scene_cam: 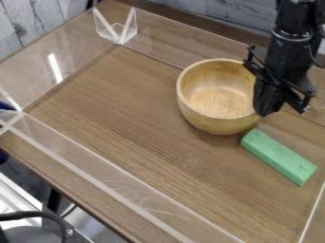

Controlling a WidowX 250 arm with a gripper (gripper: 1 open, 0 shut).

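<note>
A round light wooden bowl (210, 90) sits right of the table's middle. My black gripper (263, 102) is low at the bowl's right side, by its rim; I cannot tell whether its fingers touch the bowl or how far apart they stand. A green block (277, 157) lies on the table just below and right of the bowl and the gripper.
The wooden table (102, 142) is clear across the left and front. A small clear plastic piece (116, 24) stands at the back left. Black cabling (26, 228) shows at the bottom-left corner.
</note>
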